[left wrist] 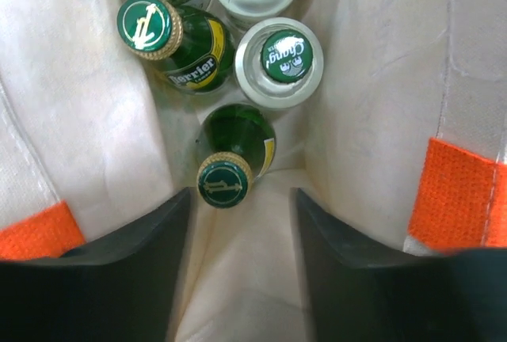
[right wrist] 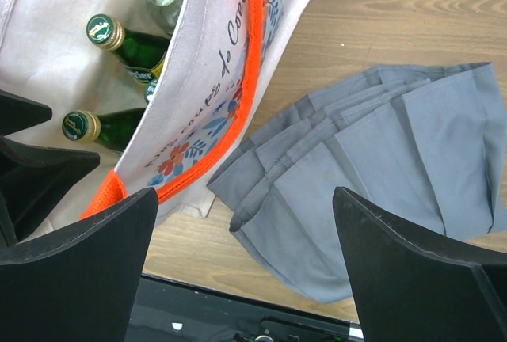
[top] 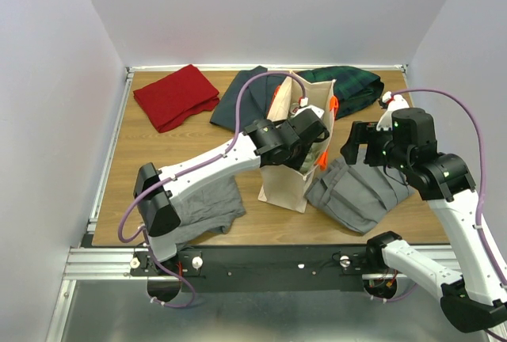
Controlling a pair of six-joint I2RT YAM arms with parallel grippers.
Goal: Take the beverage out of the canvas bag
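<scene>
The canvas bag (top: 285,188) stands upright in the middle of the table, its top gaping open. Inside it, in the left wrist view, are a green bottle (left wrist: 236,140), a green Perrier bottle (left wrist: 190,49) and several clear bottles, one with a green cap (left wrist: 287,56). My left gripper is over the bag, its fingers apart. The nearest green bottle's cap lies just ahead of the gap, towards the left finger; nothing shows gripped. Off to the bag's right, my right gripper is open and empty above the grey cloth (right wrist: 388,168).
Orange handles (left wrist: 451,191) line the bag's rim close to the left fingers. A red cloth (top: 177,98), a dark blue cloth (top: 230,108) and a green plaid cloth (top: 352,89) lie at the back. Bare wood shows left of the bag.
</scene>
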